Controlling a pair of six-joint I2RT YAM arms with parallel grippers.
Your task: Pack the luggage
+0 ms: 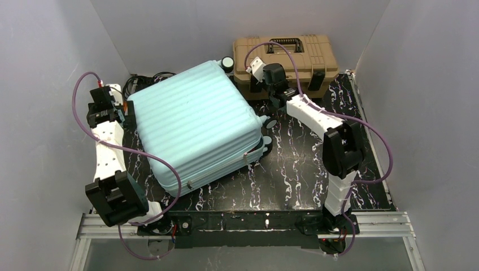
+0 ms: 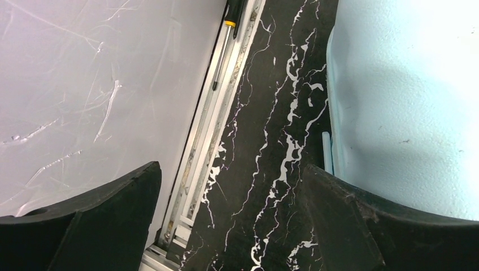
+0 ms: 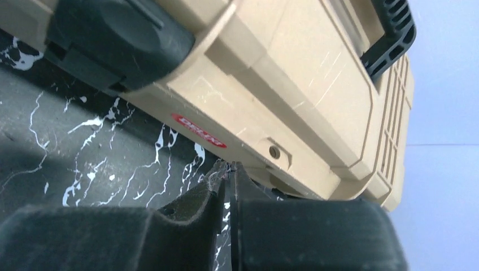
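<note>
A light-blue ribbed suitcase [image 1: 195,118] lies askew across the left and middle of the black marble floor, its wheels pointing right. My left gripper is open at its left side, with bare floor between the fingers and the pale shell [image 2: 401,96] beside the right finger. My right gripper is shut in front of the tan hard case [image 3: 294,90] at the back, right of the suitcase's upper wheel; whether anything thin is between its tips I cannot make out.
Black cables [image 1: 135,82] lie behind the suitcase. A screwdriver [image 2: 226,39] lies in the left rail along the wall. Floor is free at the front right and along the right wall. Grey walls enclose the back and sides.
</note>
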